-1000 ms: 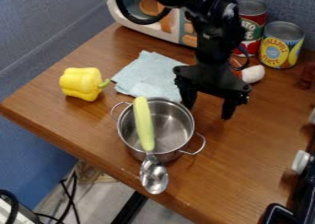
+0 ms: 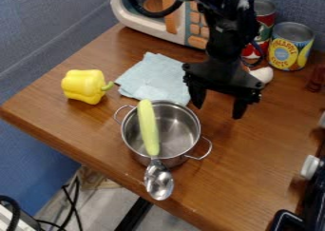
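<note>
The black gripper [image 2: 219, 94] hangs over the wooden table behind and right of a steel pot [image 2: 178, 144], its fingers spread apart with nothing visible between them. A metal spoon [image 2: 159, 184] with a yellow-green handle leans over the pot's front rim. A yellow pepper [image 2: 84, 86] sits at the left, beside a light blue cloth [image 2: 151, 75]. A small white object [image 2: 261, 75] lies just behind the gripper, partly hidden by it.
A toy microwave [image 2: 160, 13] and two cans [image 2: 291, 47] stand at the back. A dark appliance with white knobs [image 2: 309, 192] lines the right edge. The table [image 2: 241, 159] is bare right of the pot.
The gripper has shifted slightly to the right over the last second. The objects on the table look unchanged.
</note>
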